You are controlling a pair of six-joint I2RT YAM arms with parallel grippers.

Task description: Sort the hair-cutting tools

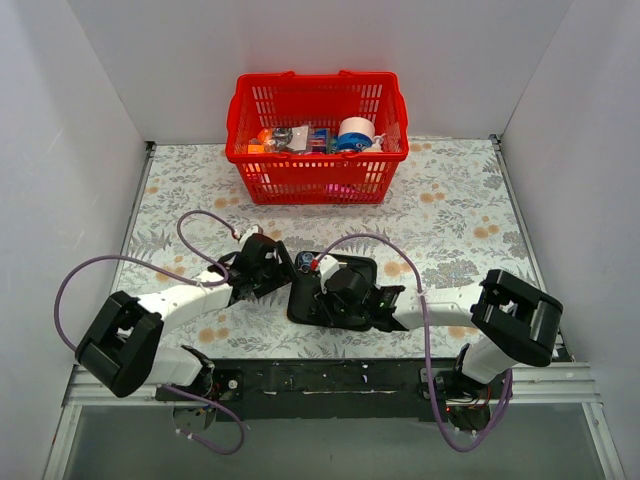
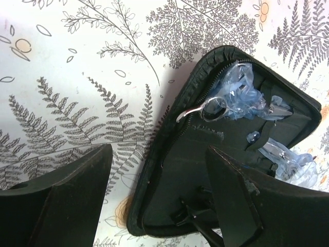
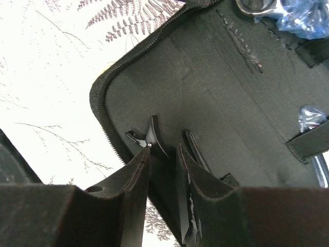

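Observation:
An open black zip case [image 1: 300, 305] lies at the table's front middle. It holds scissors [image 2: 211, 107] in blue plastic, a second tool [image 2: 277, 157] in clear plastic under a strap, and dark slim tools [image 3: 154, 134] near its edge. My right gripper is over these dark tools inside the case, its fingers part apart; whether anything is between them is unclear. My left gripper stands open above the case's left edge, nothing held.
A red basket [image 1: 316, 180] with packets and rolls stands at the back middle. The floral table [image 1: 460, 210] is clear at right and back left.

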